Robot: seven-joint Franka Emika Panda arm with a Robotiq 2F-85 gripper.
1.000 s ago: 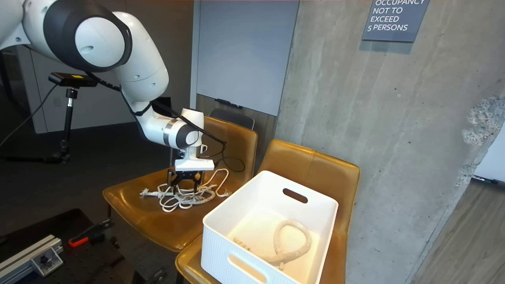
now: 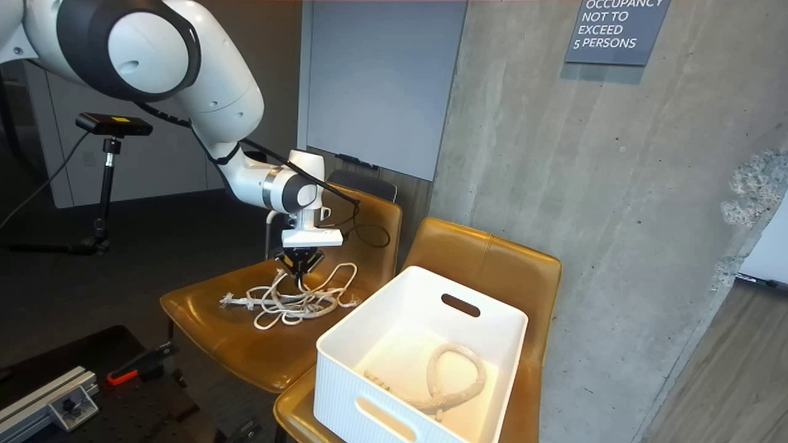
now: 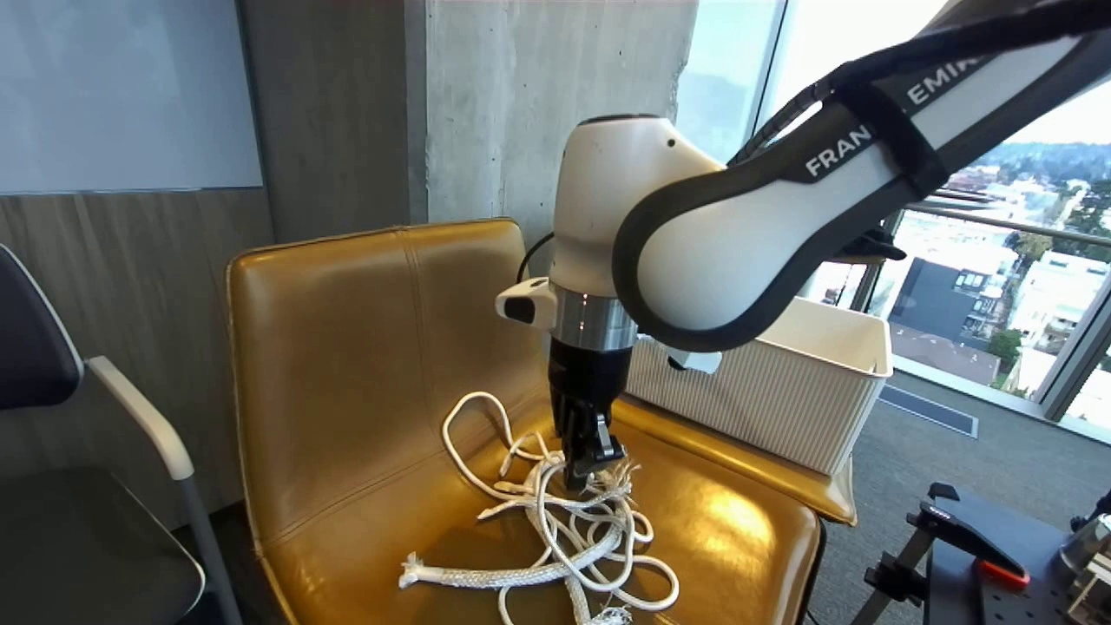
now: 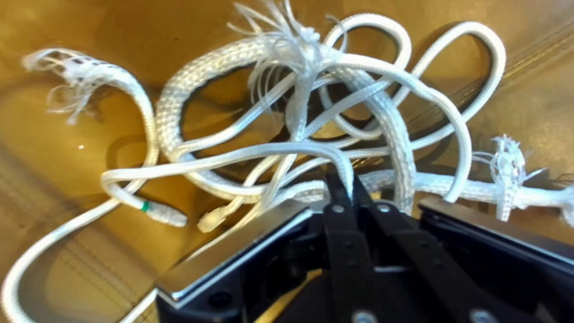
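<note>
White ropes (image 2: 305, 305), some thin and some thick with frayed ends, lie tangled on a brown leather chair seat (image 2: 221, 325). Just above the tangle, my gripper points down, shut on a thin white rope (image 4: 301, 148) that rises in an arc to its fingertips. In the second exterior view the gripper (image 3: 583, 479) is over the middle of the pile, its tips partly hidden by rope. A white bin (image 2: 421, 284) stands on the neighbouring chair, with a thick beige rope (image 2: 462, 395) curled inside.
The bin's near wall rises between the two seats. A dark table with clamps (image 2: 140, 365) stands at the front left. The chair's backrest (image 3: 323, 365) is behind the ropes. Bare seat shows around the pile.
One second ago the gripper was lower with its fingers spread in the rope pile. Now it is shut, higher and slightly to the right. Most of the pile looks the same.
</note>
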